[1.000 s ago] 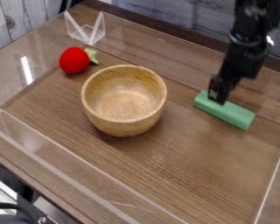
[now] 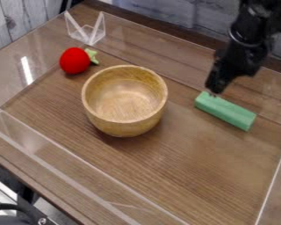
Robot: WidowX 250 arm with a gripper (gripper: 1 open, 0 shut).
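My black gripper (image 2: 227, 81) hangs at the upper right, above and behind a mint-green rectangular bar (image 2: 225, 110) lying flat on the wooden table (image 2: 167, 176). It looks apart from the bar, but whether its fingers are open or shut is hard to make out. A tan round bowl (image 2: 123, 101) sits left of the bar. A red tomato-like item (image 2: 74, 61) with a green top lies at the upper left.
A clear plastic holder (image 2: 89, 28) stands at the back left. Cables lie at the bottom-left corner. The front of the table is clear.
Since a second ago my gripper has risen away from the green bar. The bar, bowl and red item look unmoved.
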